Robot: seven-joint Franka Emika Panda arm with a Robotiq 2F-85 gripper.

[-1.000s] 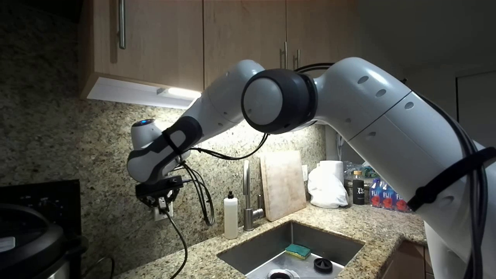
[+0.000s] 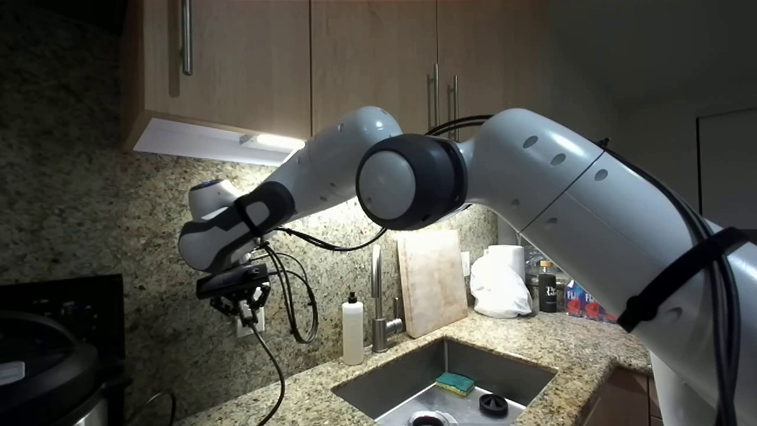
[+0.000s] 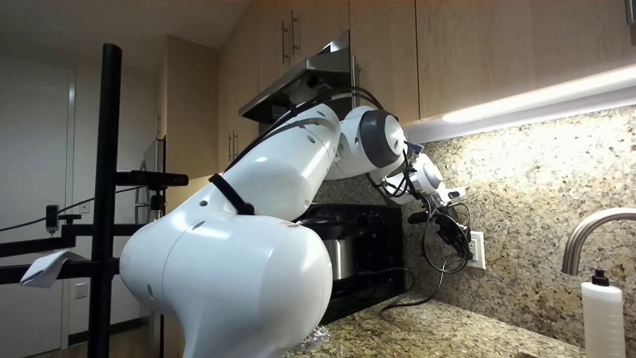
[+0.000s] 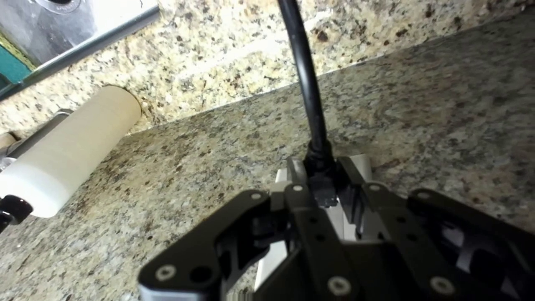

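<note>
In the wrist view a black power cord (image 4: 306, 75) ends in a black plug (image 4: 321, 183), and my gripper is shut on that plug. Behind the plug is the white wall outlet (image 4: 273, 263), partly covered by the fingers. The plug appears up against the outlet; how far its prongs are in is hidden. In exterior view 1 my gripper (image 2: 243, 310) is at the outlet (image 2: 259, 320), with the cord (image 2: 280, 383) hanging to the counter. Exterior view 2 has the outlet (image 3: 478, 250) just right of the gripper (image 3: 468, 253).
A white soap bottle (image 2: 352, 331) and the faucet (image 2: 378, 298) stand right of the outlet, behind the sink (image 2: 518, 362). A dark cooker (image 2: 46, 369) occupies the left. The upper cabinets (image 2: 234, 64) hang above the arm. Counter below the outlet is mostly clear.
The wrist has shifted slightly left and toward the outlet wall, and the elbow has lowered and moved left. The gripper stays at the outlet with the cord below it.
</note>
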